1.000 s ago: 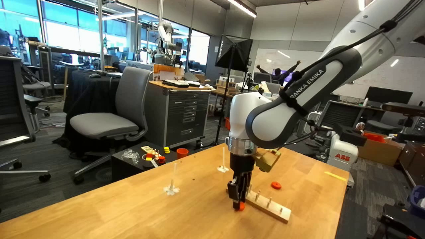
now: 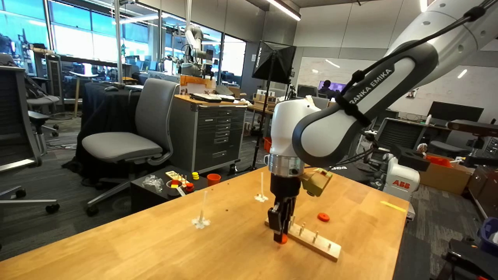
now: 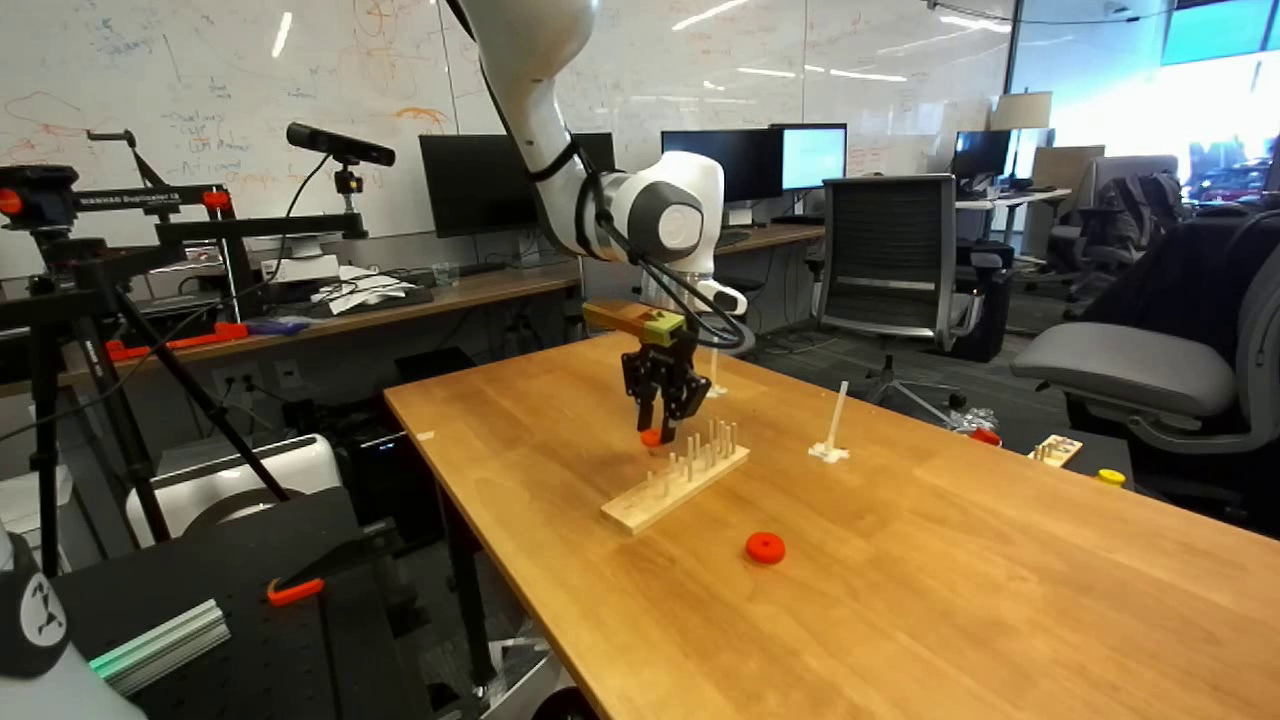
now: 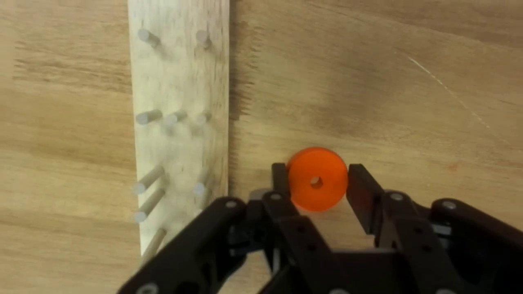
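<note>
An orange disc (image 4: 326,193) with a small centre hole is pinched between the two black fingers of my gripper, which is shut on it. In exterior view 1 the disc (image 2: 283,239) peeks out under the fingertips, and in exterior view 2 it (image 3: 650,437) hangs a little above the tabletop. Right beside it, to the left in the wrist view, lies a pale wooden pegboard (image 4: 181,83) with rows of upright pegs, all bare where visible. A red disc (image 3: 765,548) rests flat on the table, across the pegboard from my gripper.
One thin white post (image 2: 202,210) and another thin white post (image 2: 262,186) stand on the wooden table (image 2: 140,242). A low black box beyond the table edge carries a second small pegboard (image 2: 176,177) and an orange cup (image 2: 213,179). The long near stretch of table is clear.
My gripper and the orange disc have risen slightly from the table and shifted a touch to the right in exterior view 1. The pegboard and the loose red disc have stayed put.
</note>
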